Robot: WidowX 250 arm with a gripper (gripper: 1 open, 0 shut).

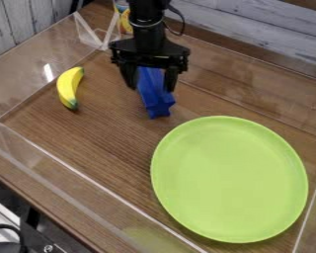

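Observation:
My black gripper (149, 71) is over the upper middle of the wooden surface, pointing down at a blue object (157, 101) that lies right beneath it. The blue object's upper part is partly hidden behind the gripper, and whether the fingers are open or shut on it is hard to make out. A yellow banana (68, 85) lies to the left. A large green plate (229, 180) fills the lower right.
Clear plastic walls edge the tray on the left and front. A yellow item (125, 22) is partly visible behind the arm. Bare wood lies at the lower left and upper right.

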